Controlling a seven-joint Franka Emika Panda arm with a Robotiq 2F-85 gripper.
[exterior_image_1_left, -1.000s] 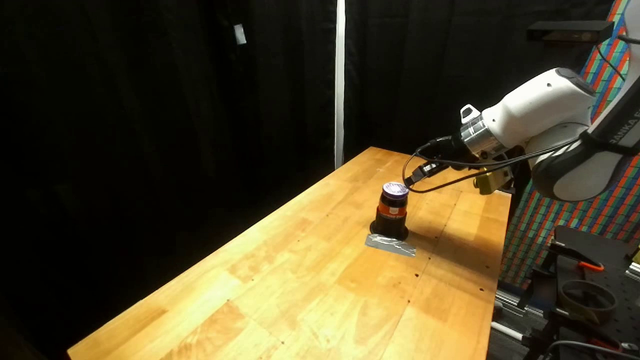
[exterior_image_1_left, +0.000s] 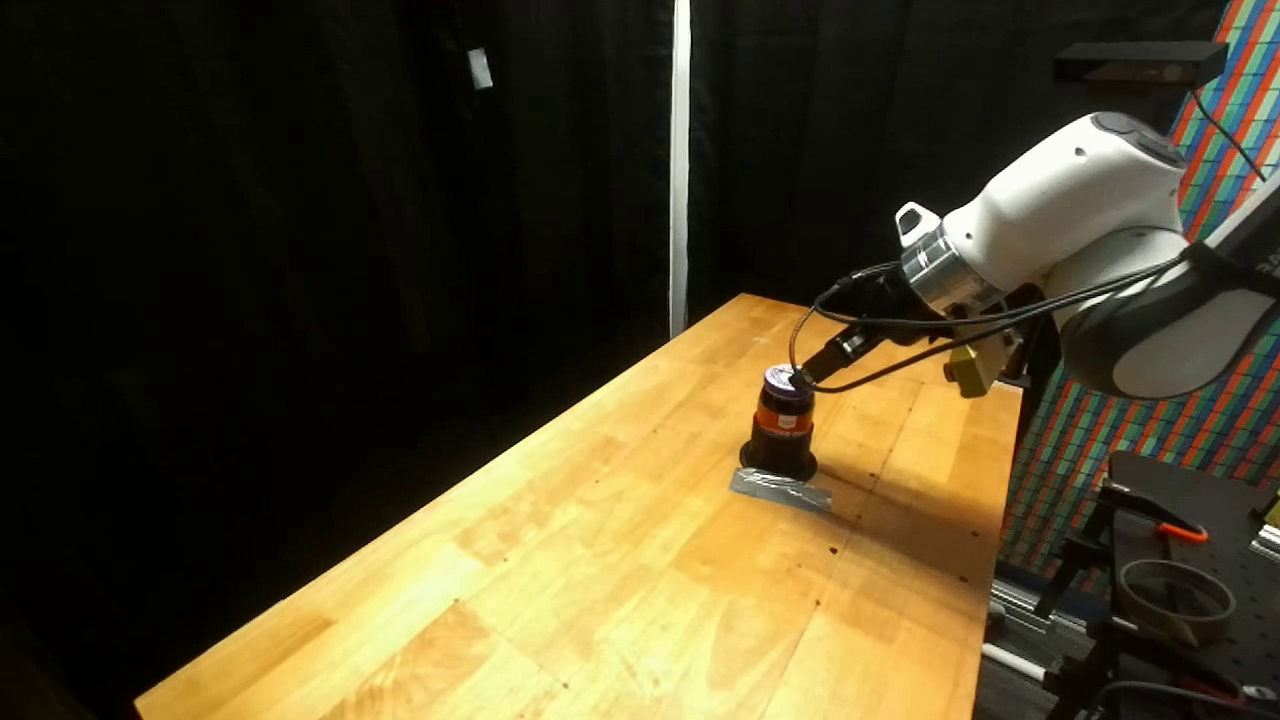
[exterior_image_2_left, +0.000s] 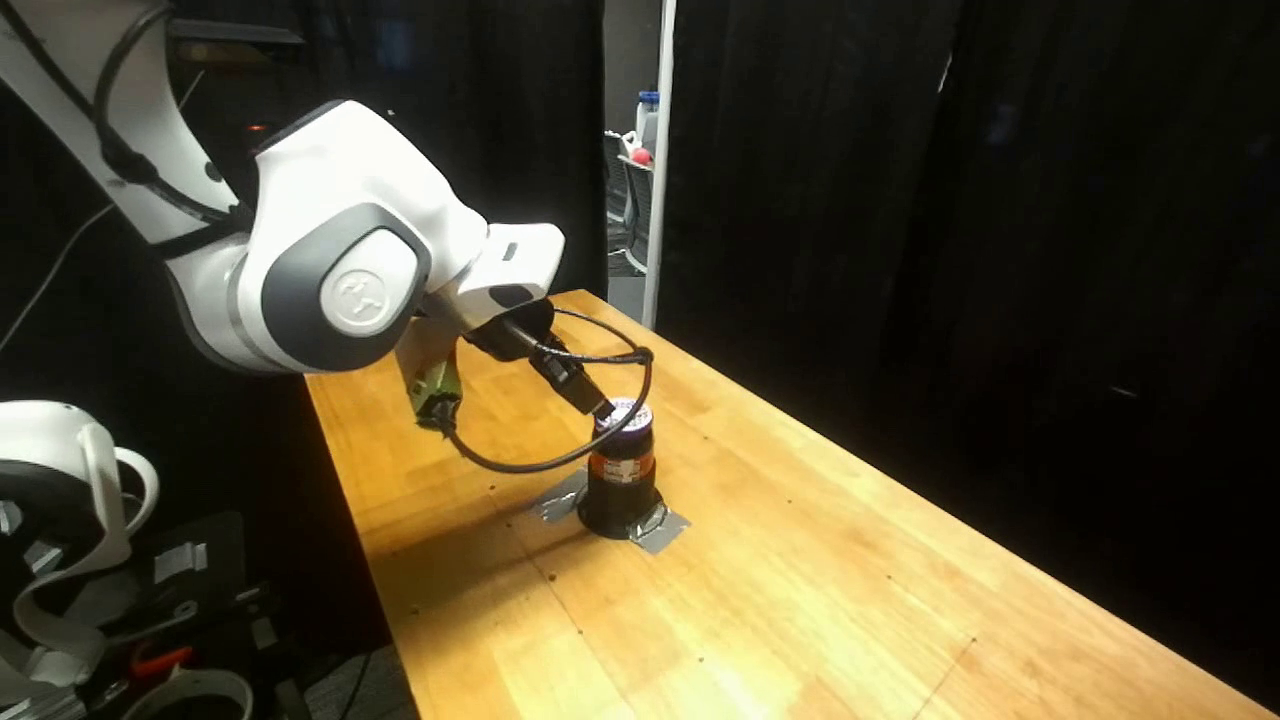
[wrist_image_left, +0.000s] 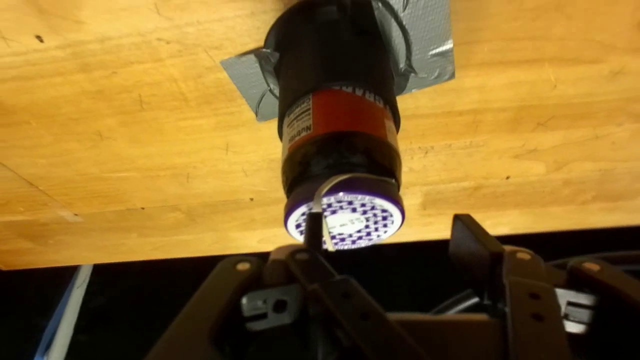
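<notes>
A dark jar (wrist_image_left: 342, 153) with an orange label and a purple-rimmed white lid (wrist_image_left: 348, 222) stands upright in a black holder (exterior_image_1_left: 780, 456) on the table. Over the lid's edge runs a thin pale band (wrist_image_left: 336, 179), reaching down to my left fingertip in the wrist view; whether it circles the whole lid is hidden. My gripper is tilted at the lid, its fingers spread apart. The left finger (wrist_image_left: 313, 228) overlaps the lid, while the right finger (wrist_image_left: 471, 240) is clear of it to the side. In the second exterior view, the gripper tip (exterior_image_2_left: 603, 410) is at the lid.
Grey tape (wrist_image_left: 429, 45) fastens the holder to the wooden table (exterior_image_1_left: 624, 540). My arm's cable (exterior_image_2_left: 540, 466) loops in front of the jar in the second exterior view. Elsewhere the tabletop is bare. Tools and a tape roll (exterior_image_1_left: 1176, 600) lie off the right edge.
In the first exterior view, my gripper has moved left and slightly down, from beside the lid to over its near-right edge. The jar and holder have not moved.
</notes>
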